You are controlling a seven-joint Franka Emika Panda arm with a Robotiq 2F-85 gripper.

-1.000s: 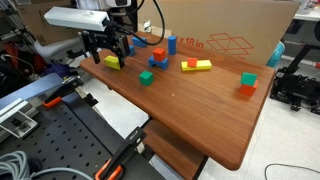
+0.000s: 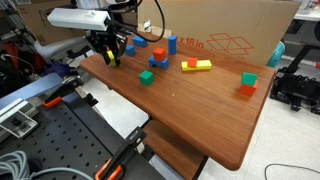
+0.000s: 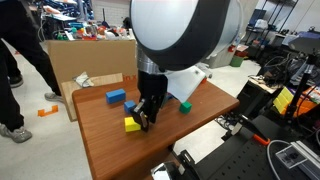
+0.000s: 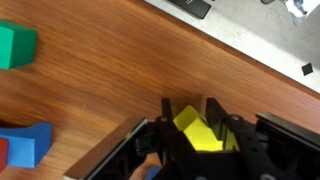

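At the near left end of the wooden table, my gripper (image 2: 112, 61) is down around a yellow block (image 4: 196, 130). The wrist view has the block between the dark fingers, its near part hidden by them. From the other side, the yellow block (image 3: 131, 125) shows beside the gripper (image 3: 146, 122), low at the table surface. The fingers stand part open; whether both pads touch the block cannot be made out.
A green block (image 2: 147, 77) sits nearby, and a red block (image 2: 159, 52) rests on a blue one (image 2: 157, 62). Farther along are a yellow block (image 2: 204, 65) and a green-on-red stack (image 2: 248, 82). Blue blocks (image 3: 116, 97) lie close behind the gripper. The table's front middle is bare.
The gripper has closed in around the yellow block, with its fingers now covering part of it. The other blocks have stayed put.
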